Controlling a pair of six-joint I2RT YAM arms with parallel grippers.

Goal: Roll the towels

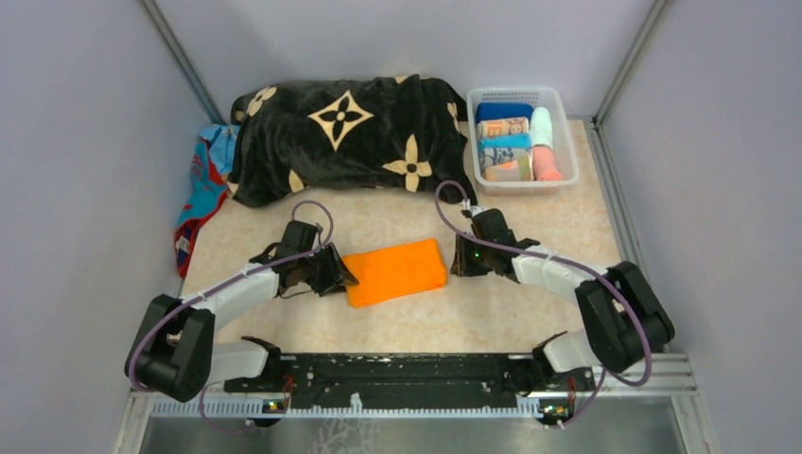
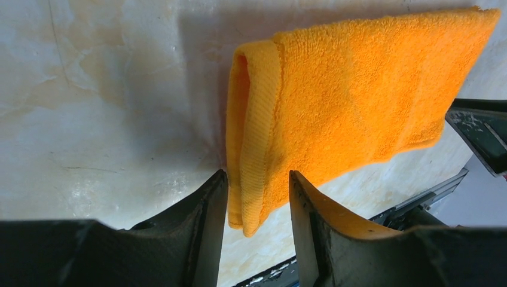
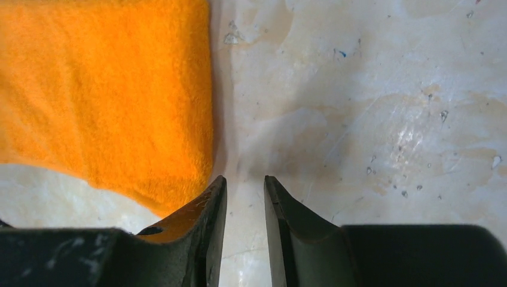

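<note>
An orange towel (image 1: 393,271) lies folded flat at the centre of the table (image 1: 378,331). My left gripper is at its left end, part open, fingertips over a folded strip of the edge; whether it touches cannot be told. My right gripper is part open just beyond the towel's right end, with bare table between its fingertips.
A white basket (image 1: 569,151) of rolled towels stands at the back right. A dark patterned blanket (image 1: 359,161) lies along the back, red and blue cloths (image 1: 200,194) at the left. The table before the towel is clear.
</note>
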